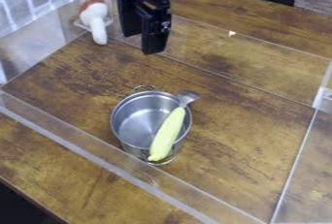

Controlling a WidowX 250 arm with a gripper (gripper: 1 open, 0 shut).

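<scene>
A black robot gripper [150, 36] hangs near the top centre, above the wooden surface and right of a white toy with a red top [95, 20], apparently a mushroom. Whether its fingers are open or shut is unclear. A steel pot [135, 118] stands in the lower middle, with a yellow-green corn cob [168, 134] lying in it, tilted against the right side. A grey utensil or handle [185, 98] pokes out at the pot's upper right.
Clear plastic walls [52, 126] border the work area on the left and front, and more stand at the right. The wooden surface [247, 131] is bare to the right of the pot.
</scene>
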